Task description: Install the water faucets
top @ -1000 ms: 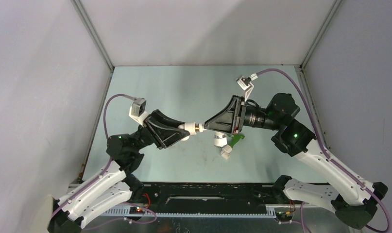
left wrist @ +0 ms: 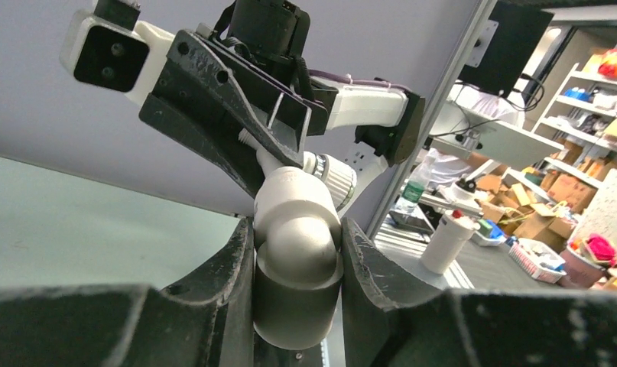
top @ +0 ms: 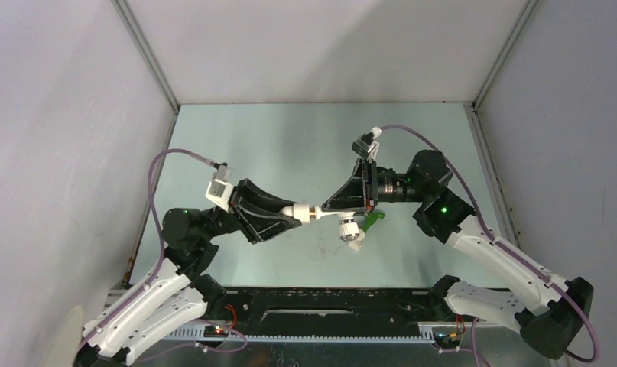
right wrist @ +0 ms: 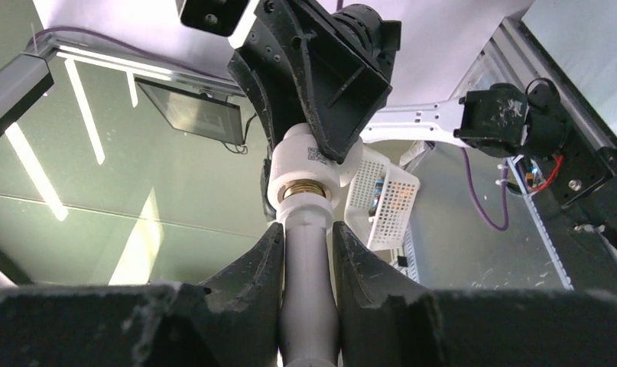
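Note:
My left gripper [top: 294,215] is shut on a rounded white pipe fitting [left wrist: 297,252], whose brass-ringed mouth points right. A white faucet [top: 349,231] with a ribbed knob meets that mouth end-on, about in line with it. In the right wrist view the brass ring [right wrist: 303,188] shows between fitting and faucet; how far the thread is in cannot be told. Around the faucet's body stand the fingers [right wrist: 358,267] of my right gripper, close on both sides; whether they press on it is unclear. Its ribbed knob [left wrist: 337,180] shows in the left wrist view.
Below the held parts, a green piece [top: 373,220] and a white piece [top: 358,242] lie on the pale table [top: 251,138], partly hidden. The rest of the tabletop is clear. Both grippers are nearly nose to nose, with side walls beyond the arms.
The right arm has shifted slightly left, and more of the faucet's body shows below its fingers. The fitting stays in my left gripper.

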